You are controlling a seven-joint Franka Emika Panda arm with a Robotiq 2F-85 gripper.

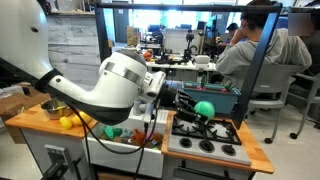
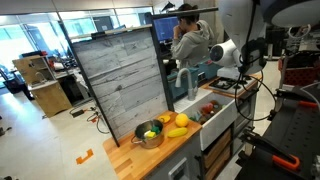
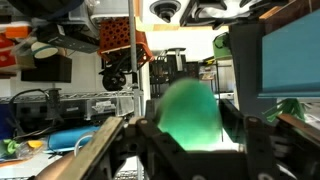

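Observation:
A round green object is at the tip of my gripper, above the back of the stove. In the wrist view the same green object looks blurred and fills the middle of the space between the fingers of my gripper. Whether the fingers press on it or stand slightly off its sides is not clear. Exterior view 2 shows my arm reaching over the far end of the counter; its gripper is too small there to make out.
A sink with coloured items is left of the stove. Behind the stove stands a blue-grey bin. A metal pot and a yellow object lie on the far counter. One upright post rises by the stove's right side.

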